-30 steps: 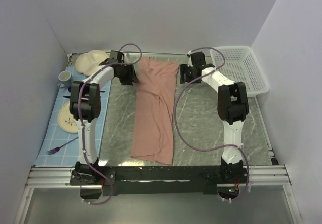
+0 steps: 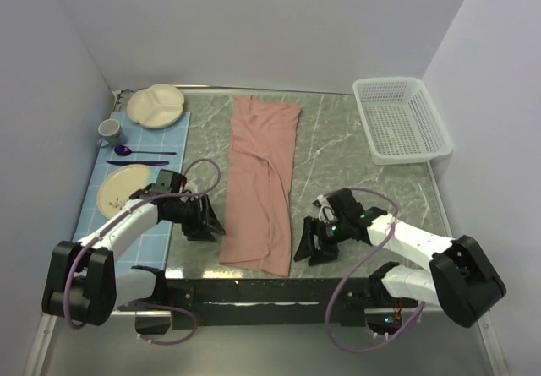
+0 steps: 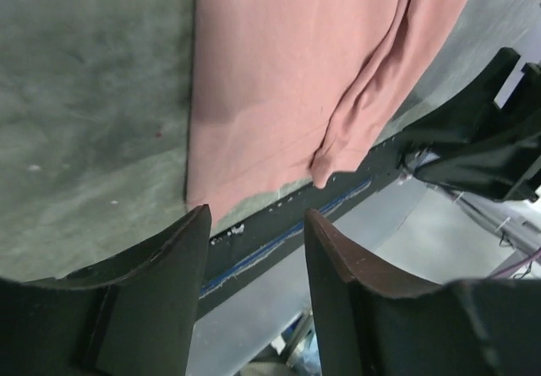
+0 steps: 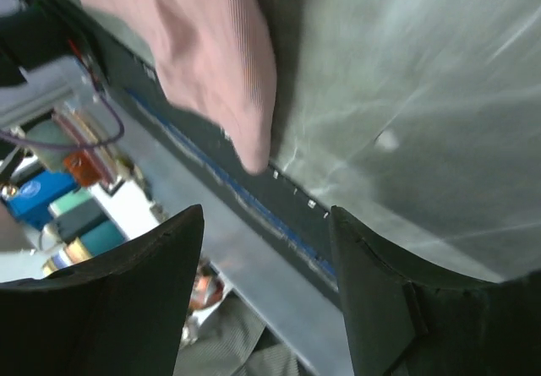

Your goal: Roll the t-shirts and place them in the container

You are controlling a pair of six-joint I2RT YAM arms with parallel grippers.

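A pink t-shirt (image 2: pixel 258 182) lies folded into a long strip on the grey marbled table, running from the back edge to the front. Left of its near end, my left gripper (image 2: pixel 211 231) hovers with its fingers apart. In the left wrist view the cloth (image 3: pixel 270 72) lies beyond the fingertips, with nothing gripped. On the strip's other side is my right gripper (image 2: pixel 306 254), open and empty. The right wrist view shows the near corner of the shirt (image 4: pixel 245 97) up and left of the fingers (image 4: pixel 173 249), apart from them.
A white basket (image 2: pixel 404 158) stands at the back right. On the left, a blue checked mat (image 2: pixel 148 253) bears a divided plate (image 2: pixel 155 106), a mug (image 2: pixel 110 131), a round plate (image 2: pixel 114 192) and cutlery. Bare table flanks the strip.
Both arms have come from the shirt's far end toward the table's front edge, one on each side of the strip. The shirt lies as before.
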